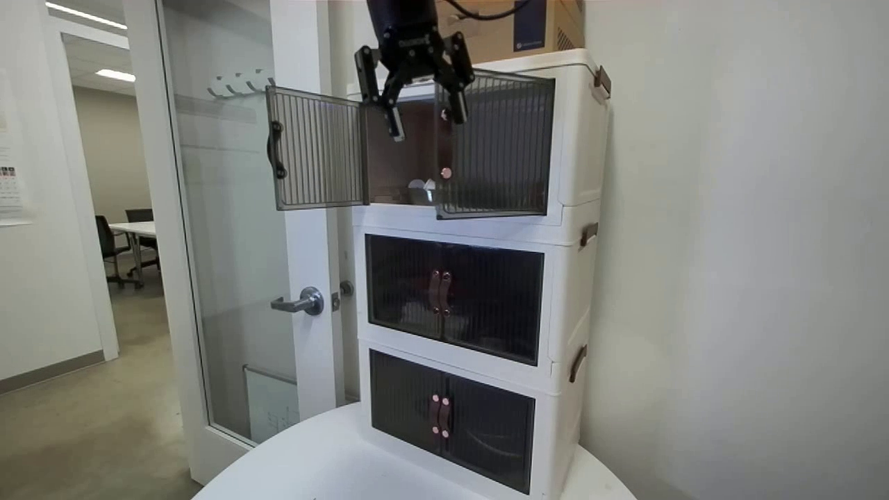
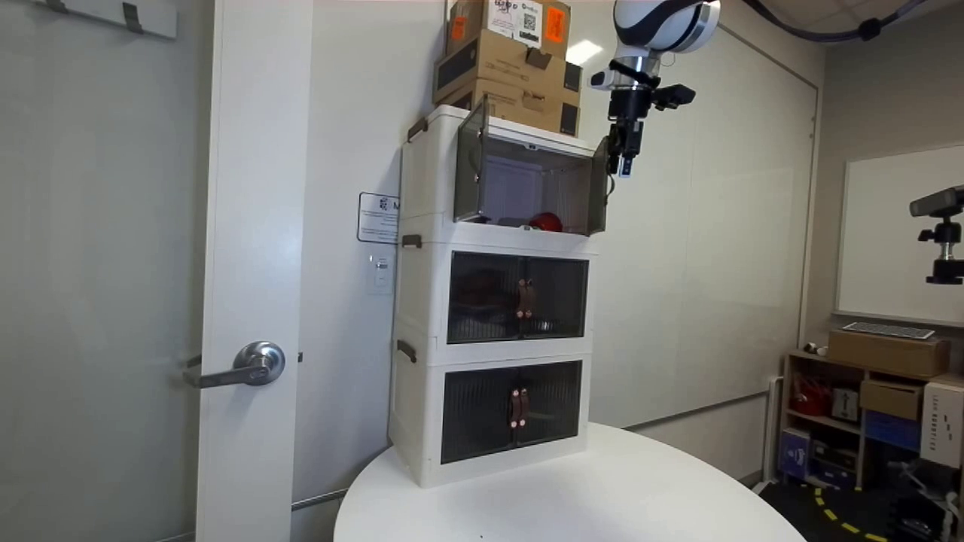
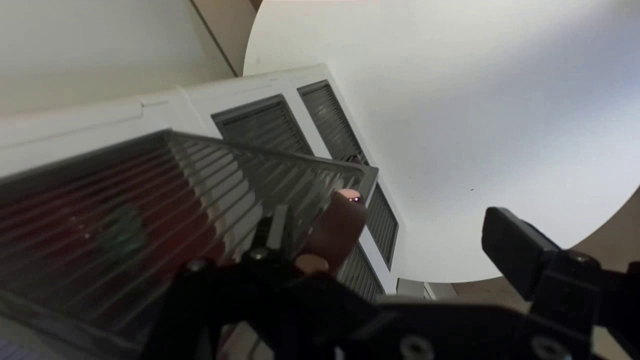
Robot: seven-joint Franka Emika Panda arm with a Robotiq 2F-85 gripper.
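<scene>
The top cabinet's ribbed right door [image 1: 500, 142] stands partly closed over the right half of its opening, while the left door [image 1: 317, 150] is swung wide. At the right door's free edge, near its top, hangs my open gripper [image 1: 427, 121]. In the wrist view the door's brown handle [image 3: 339, 231] with copper rivets lies close to the left-hand finger [image 3: 279, 228]; whether they touch I cannot tell. The other finger [image 3: 513, 252] stands well apart, over the white table. Exterior view 2 shows the gripper [image 2: 623, 162] beside the right door [image 2: 598, 190].
Inside the top compartment lie a red object [image 2: 546, 221] and some pale items [image 1: 422, 192]. Below, the middle doors [image 1: 454, 296] and bottom doors [image 1: 450, 417] are closed. Cardboard boxes [image 2: 515, 68] rest on top. The round white table [image 2: 578, 497] is bare in front.
</scene>
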